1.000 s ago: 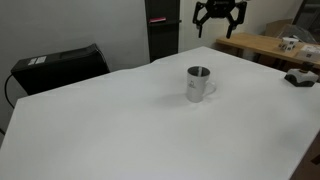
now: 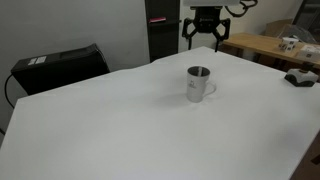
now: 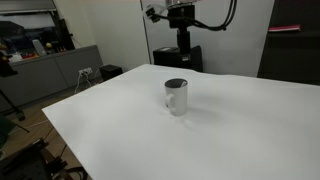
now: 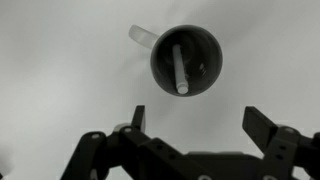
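Observation:
A white mug (image 2: 196,86) stands upright on the white table, its handle toward the right in exterior view 1. Inside its dark interior leans a pale stick-like marker (image 4: 180,70), seen from above in the wrist view. My gripper (image 2: 205,45) hangs above the table, higher than the mug and apart from it. Its two fingers (image 4: 137,119) are spread wide with nothing between them. From exterior view 2, the mug (image 3: 176,97) sits below the gripper (image 3: 183,50), which is seen side-on there.
Bare white table (image 2: 110,130) surrounds the mug on all sides. A black box-like device (image 2: 60,70) is at the back left in exterior view 1. At the right, a small grey-and-black object (image 2: 300,77) lies near a wooden table (image 2: 262,45).
Over the last second my gripper has moved somewhat to the left in exterior view 1 and slightly lower. The mug and its contents have stayed put.

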